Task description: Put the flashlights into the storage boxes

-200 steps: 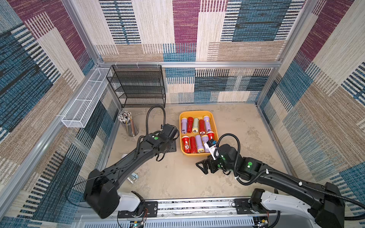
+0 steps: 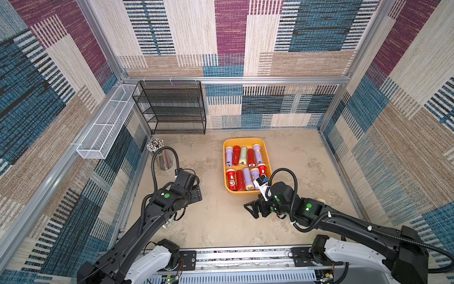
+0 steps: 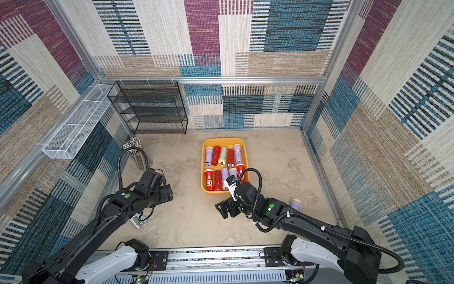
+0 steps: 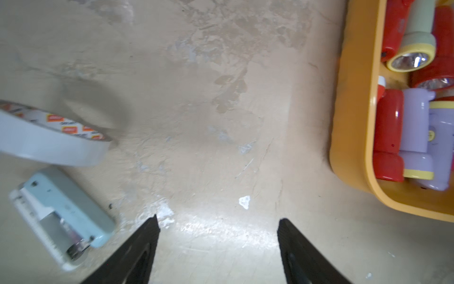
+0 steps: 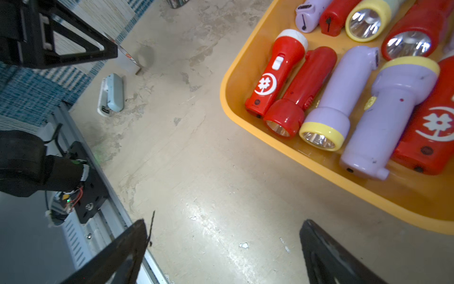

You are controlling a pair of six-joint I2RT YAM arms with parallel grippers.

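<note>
A yellow box [image 2: 227,188] on the table holds rows of red, lavender and pale green flashlights, among them a red flashlight [image 5: 302,85] and a lavender one [image 5: 345,94]. My left gripper is open over bare table left of the box, with nothing between its fingers. My right gripper stands open just in front of the box's near right side, also empty.
A stapler [image 4: 66,208] and tape roll [image 4: 52,142] lie at the left. A cup of pens [image 3: 141,158] stands at the back left beside a black wire rack [image 3: 147,106]. A lavender object [image 3: 295,203] sits at the right.
My left arm has swung leftward, away from the yellow box's left side toward the table's left. The right arm and the flashlights look nearly unchanged.
</note>
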